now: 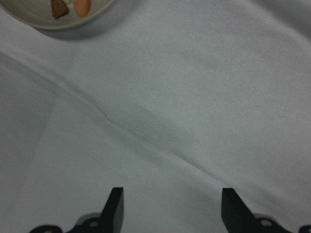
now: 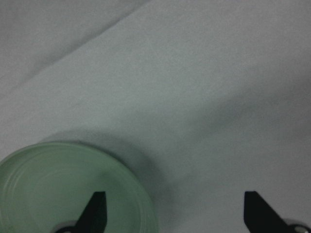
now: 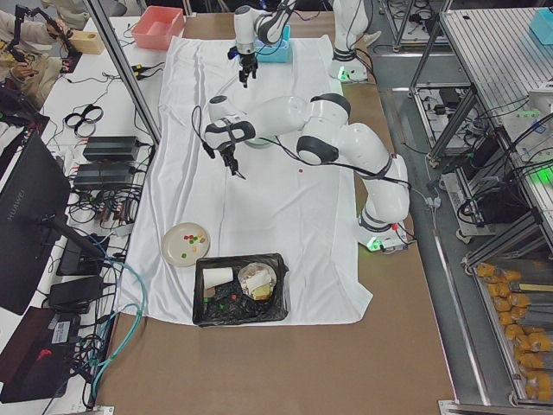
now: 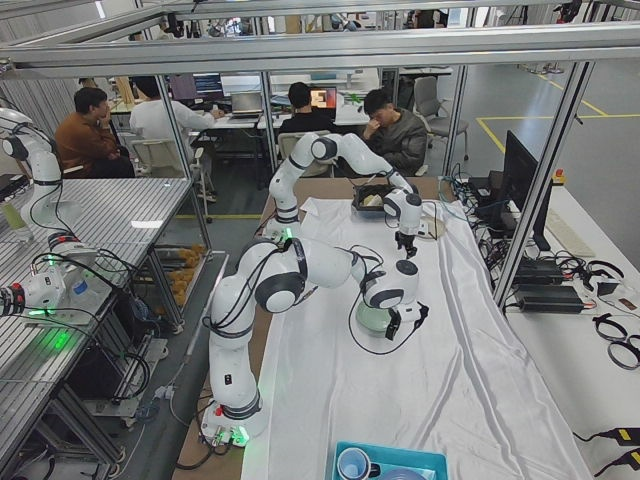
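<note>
My left gripper (image 3: 233, 169) hangs over the white cloth, open and empty, short of a beige plate (image 3: 177, 246) with small coloured pieces, whose edge shows at the top of the left wrist view (image 1: 39, 19). My right gripper (image 4: 405, 325) is open and empty over or beside a pale green plate (image 2: 68, 184). That plate is partly hidden by the arms in both camera views.
A black tray (image 3: 240, 316) with mixed items lies near the cloth's edge beside the beige plate. A blue bin (image 4: 390, 450) with a mug sits at the other end. A tiny red piece (image 3: 301, 170) lies on the cloth. The middle is otherwise largely clear.
</note>
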